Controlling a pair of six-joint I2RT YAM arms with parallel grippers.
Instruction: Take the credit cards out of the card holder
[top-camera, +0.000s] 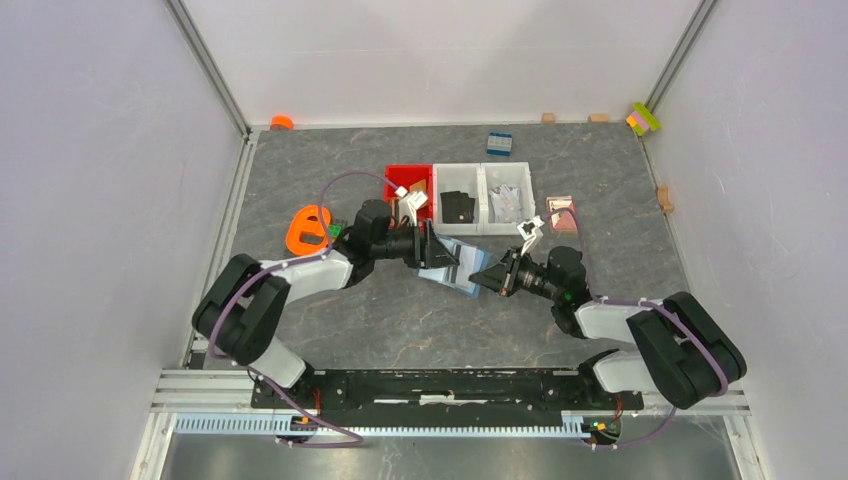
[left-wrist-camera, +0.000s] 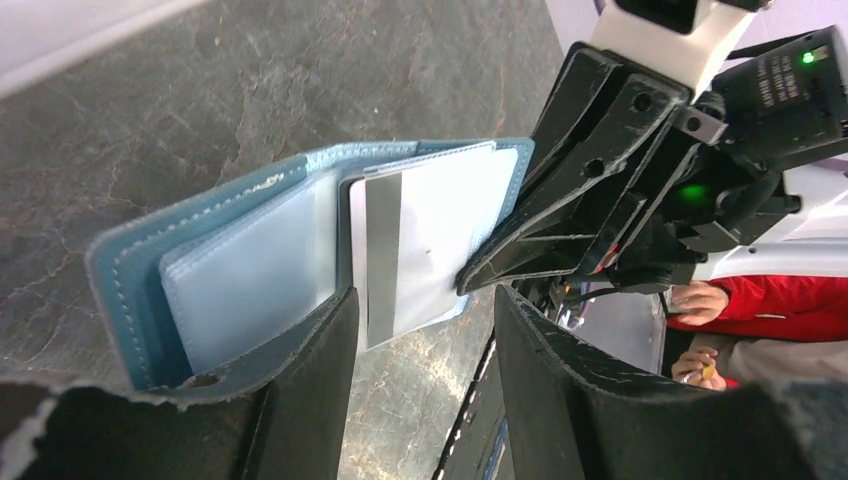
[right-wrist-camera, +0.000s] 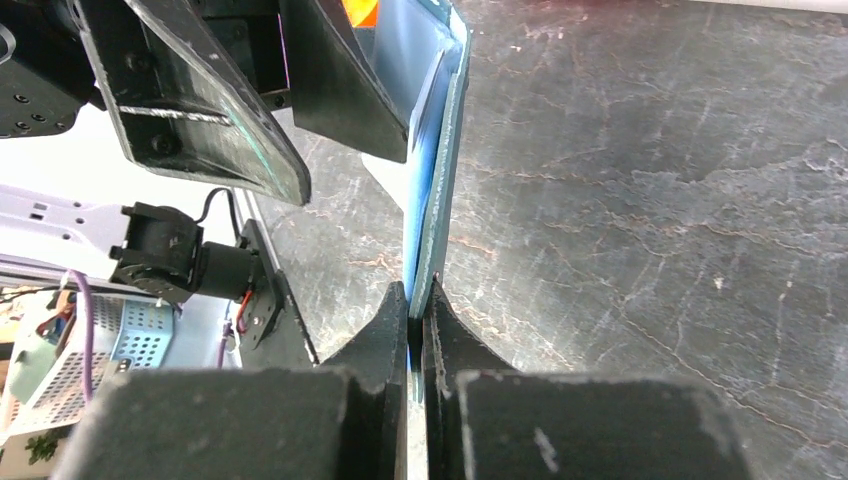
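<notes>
A light-blue card holder (top-camera: 450, 270) with a white, grey-striped card (left-wrist-camera: 430, 230) in its front is held up between the arms, in the middle of the top view. My right gripper is shut on the holder's edge, seen edge-on in the right wrist view. My left gripper stands open, its fingertips at the left and lower part of the card's face; in the right wrist view its fingers hang beside the holder.
Behind are a red bin (top-camera: 408, 170) and two white bins (top-camera: 482, 228) with contents. An orange object (top-camera: 296, 232) lies left, a patterned box (top-camera: 562, 220) right. The front of the table is clear.
</notes>
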